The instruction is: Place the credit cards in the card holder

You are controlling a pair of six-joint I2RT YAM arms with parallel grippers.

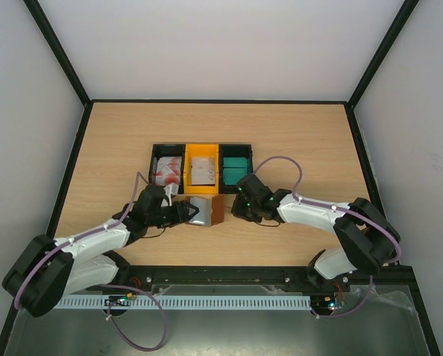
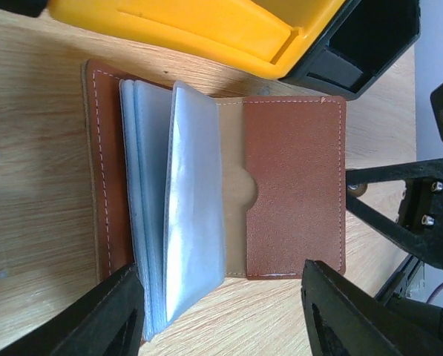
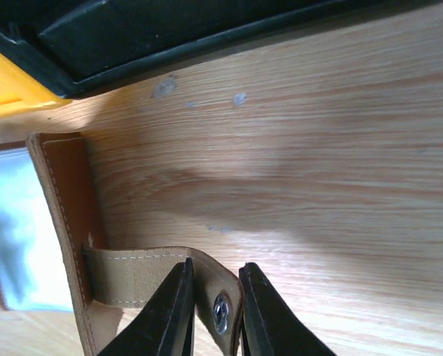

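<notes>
The brown leather card holder (image 2: 291, 189) lies unfolded on the table below the bins, its clear plastic sleeves (image 2: 191, 200) standing up in the left wrist view. My left gripper is over it, fingers apart on either side of the sleeves. In the right wrist view my right gripper is at the holder's strap (image 3: 143, 271) with its snap between or just behind the fingertips; whether it grips cannot be told. In the top view pale packs (image 1: 202, 169) sit in the bins; whether these are credit cards cannot be told.
A yellow bin (image 1: 202, 148) stands between two black bins, one with pale red-and-white items (image 1: 168, 170), one with teal items (image 1: 235, 169). The table (image 1: 317, 141) is clear behind and to both sides.
</notes>
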